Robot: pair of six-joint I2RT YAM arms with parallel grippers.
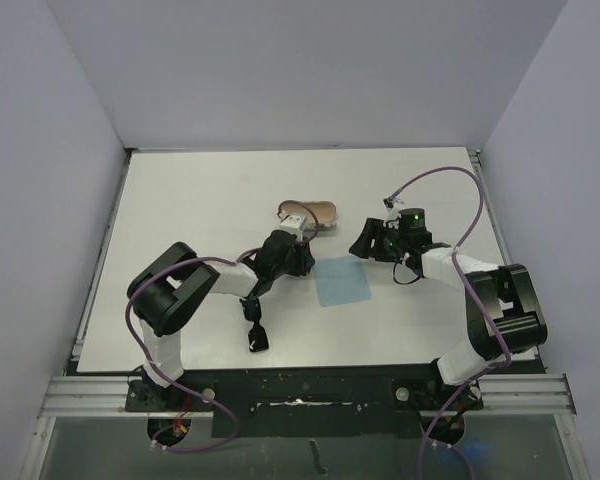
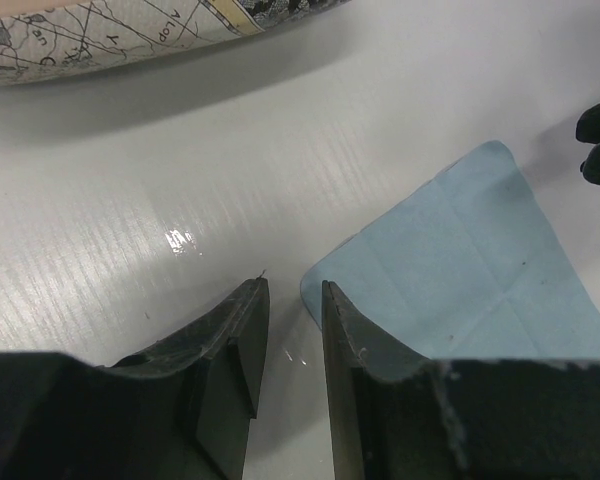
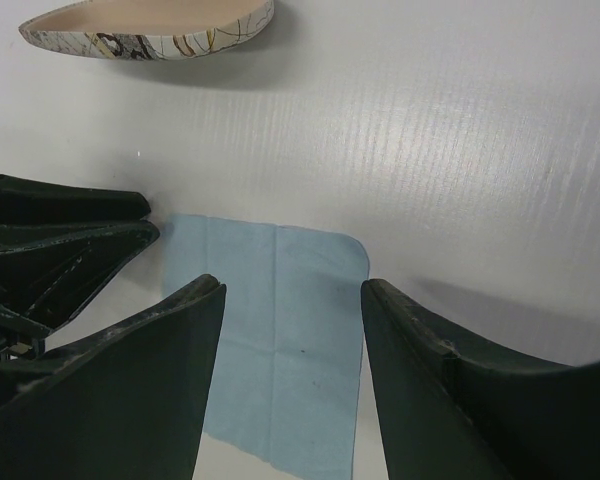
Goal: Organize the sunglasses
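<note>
The black sunglasses (image 1: 257, 336) lie on the table left of centre, partly covered from above by my left arm. A light blue cloth (image 1: 342, 283) lies flat in the middle. The open case (image 1: 322, 210), patterned outside and tan inside, is behind it. My left gripper stands partly open at the cloth's left far corner; nothing is between its fingers. Over the far right corner of the cloth (image 3: 280, 300), my right gripper is wide open and empty. Whether any fingertips touch the cloth cannot be told.
Both grippers are close together, the left one's tips (image 3: 130, 210) showing in the right wrist view. Bare white table (image 1: 200, 200) extends behind and to both sides. A black base (image 1: 300, 405) borders the front.
</note>
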